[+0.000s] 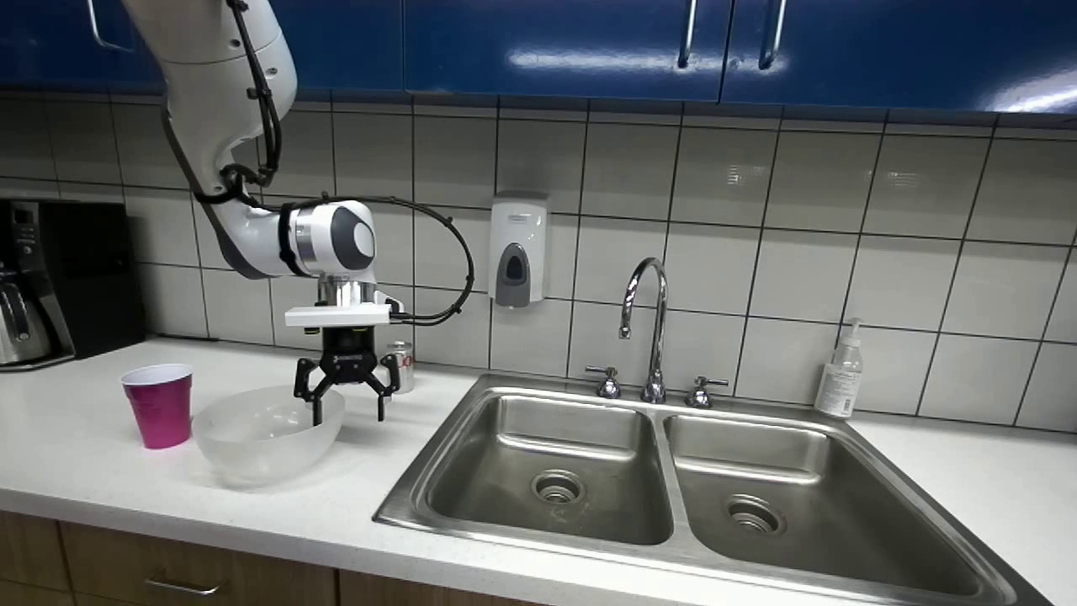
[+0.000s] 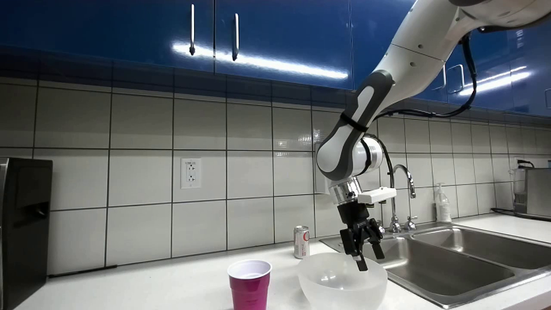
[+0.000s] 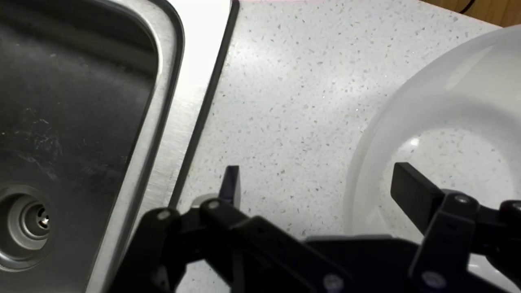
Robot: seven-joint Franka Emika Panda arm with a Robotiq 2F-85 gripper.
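My gripper (image 1: 349,416) points down at the right side of a frosted, translucent bowl (image 1: 264,444) on the white counter. Its fingers are open; in the wrist view one finger (image 3: 412,195) overlaps the bowl (image 3: 371,180) and the other finger (image 3: 230,184) is over bare counter, with the near rim between them. No contact with the rim can be made out. The bowl looks empty. To its left stands a magenta cup (image 1: 161,409), white inside and upright. A silver soda can (image 2: 301,242) is behind the bowl near the tiled wall.
A double steel sink (image 1: 550,470) with a tall faucet (image 1: 656,333) lies to the right. A soap bottle (image 1: 840,375) is at the sink's back right corner. A black coffee maker (image 1: 81,283) occupies the far left. Counter in front of the cup is clear.
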